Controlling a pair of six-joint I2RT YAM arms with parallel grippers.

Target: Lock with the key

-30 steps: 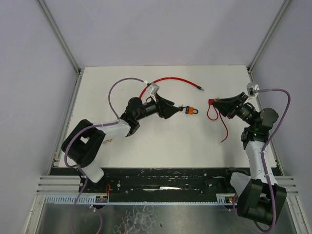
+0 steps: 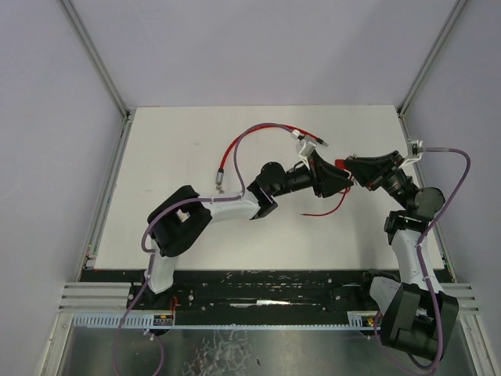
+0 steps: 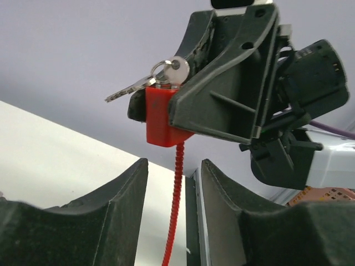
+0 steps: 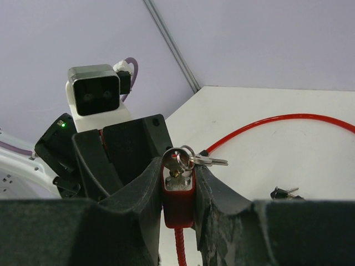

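Observation:
My right gripper [image 2: 352,166] is shut on a red lock body [image 3: 161,116] with a red cord [image 3: 176,199] hanging below. Silver keys on a ring [image 4: 202,160] sit at the top of the red lock, as both wrist views show. My left gripper [image 2: 337,178] has come up close beside it from the left. In the left wrist view its fingers are apart below the lock, with the cord seen behind the gap and nothing clearly held between them.
A red hose [image 2: 270,126] arches over the back of the white board [image 2: 172,157]. A small dark object [image 4: 280,193] lies on the board beyond the lock. The board's front left is clear.
My left gripper and arm have moved right across the board to meet the right gripper, which has stayed nearly in place with the red lock.

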